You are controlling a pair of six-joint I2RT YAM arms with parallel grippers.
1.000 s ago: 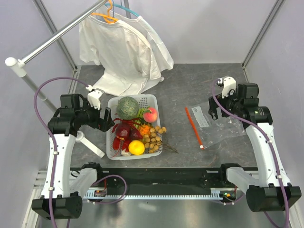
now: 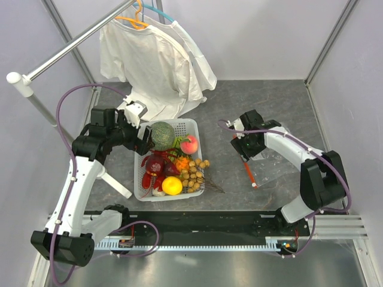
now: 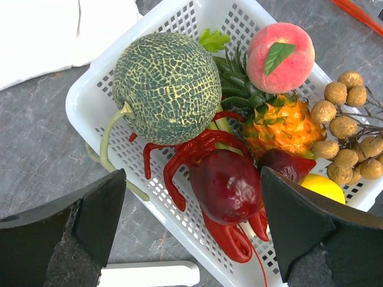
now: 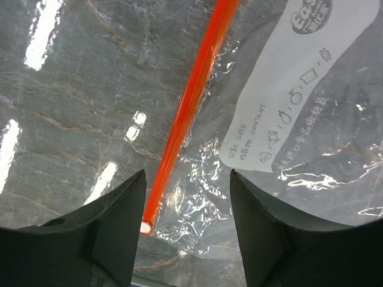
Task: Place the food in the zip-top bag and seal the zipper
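The clear zip bag (image 4: 311, 197) lies flat on the right, its orange zipper strip (image 4: 185, 113) along its left side. My right gripper (image 2: 238, 143) is low over that strip, fingers apart, nothing seen between them. My left gripper (image 2: 142, 137) stands open above the left side of the white basket (image 3: 90, 101), which holds a melon (image 3: 164, 84), peach (image 3: 278, 63), pineapple (image 3: 281, 128), red onion-like vegetable (image 3: 221, 185), red toy lobster, longans (image 3: 344, 125) and a yellow fruit (image 3: 323, 188).
A clothes rack (image 2: 72, 40) with white shirts (image 2: 149, 66) stands at back left. Bare grey counter (image 2: 218, 107) lies between basket and bag. Walls close in on both sides.
My right arm has moved left and down to the bag's zipper strip. My left gripper has shifted slightly up and right toward the basket. The food is unchanged.
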